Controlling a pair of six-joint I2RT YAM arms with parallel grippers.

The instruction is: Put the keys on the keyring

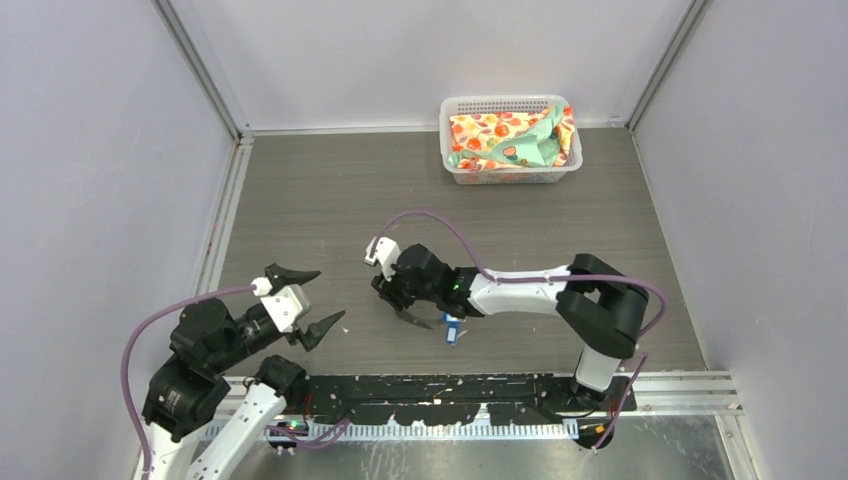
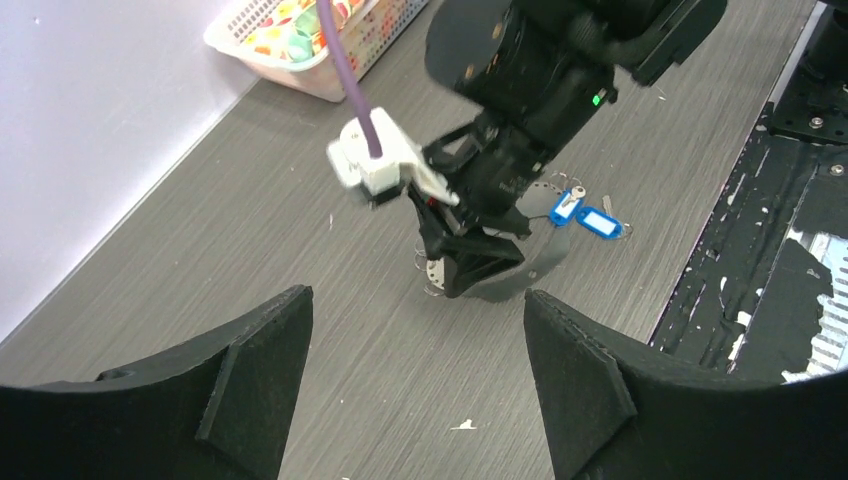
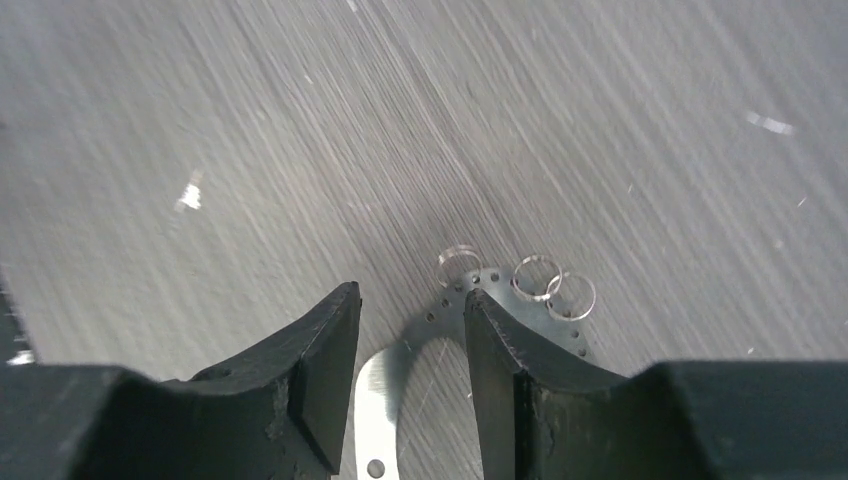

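My right gripper is low over a grey curved strap with small metal rings along its end, seen in the right wrist view; its fingers are apart with nothing between them. Keys with blue tags lie just beyond it, partly hidden by the arm in the top view; two blue tags show in the left wrist view, with rings and keys. My left gripper hangs at the left, open and empty, facing the right arm.
A white basket with patterned cloth stands at the back right. The wooden floor is clear at the back left and middle. Walls enclose the sides, and a black rail runs along the front edge.
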